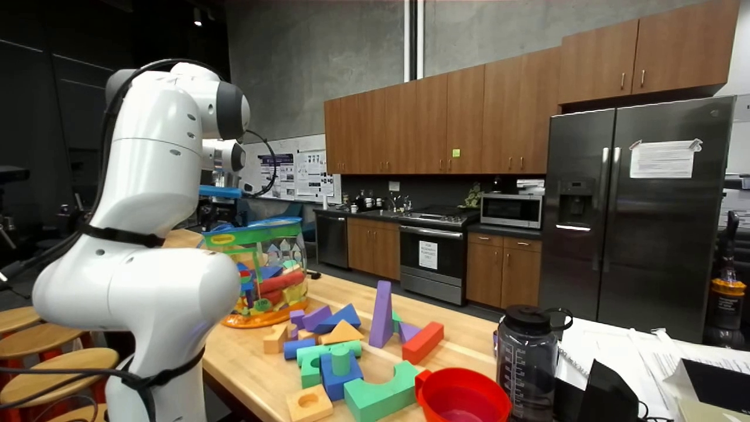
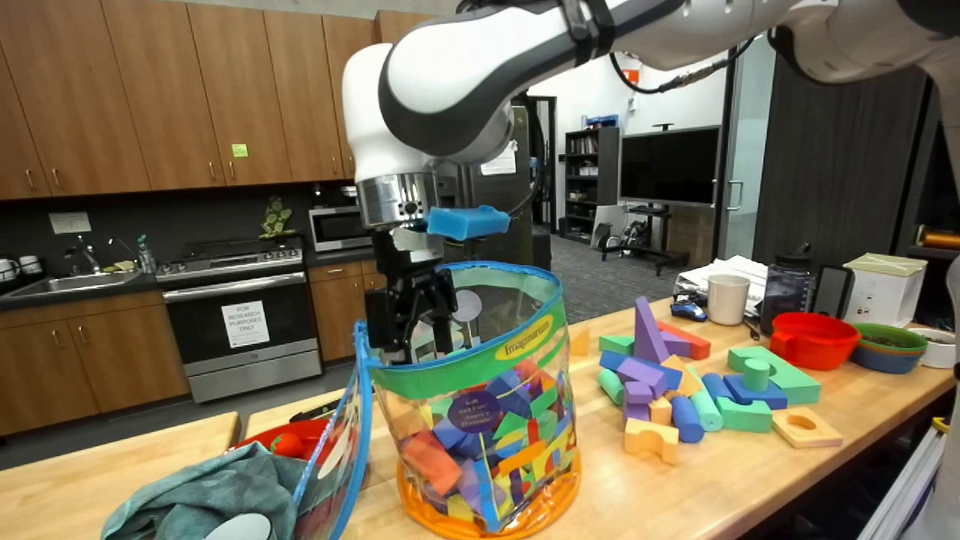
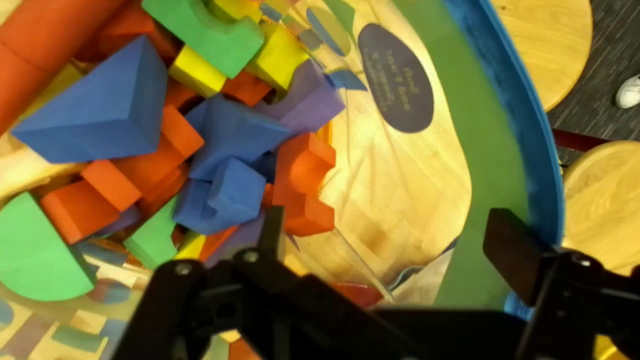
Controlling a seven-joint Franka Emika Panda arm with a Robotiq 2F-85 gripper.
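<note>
A clear bag with a green band and blue rim stands on the table, unzipped and full of colored blocks. My gripper is at its opening, its fingers pointing down at the rim. In the wrist view the gripper stands open, with its fingers wide apart. One finger is over the bag's inside; the other overlaps the green band and blue rim. Whether that finger touches the rim I cannot tell. Orange, blue and green blocks lie heaped inside. The exterior view 1 hides the fingers.
Loose blocks are spread on the table beside the bag, with a tall purple wedge among them. A red cup and a dark bottle stand farther along. A teal cloth lies on the bag's other side.
</note>
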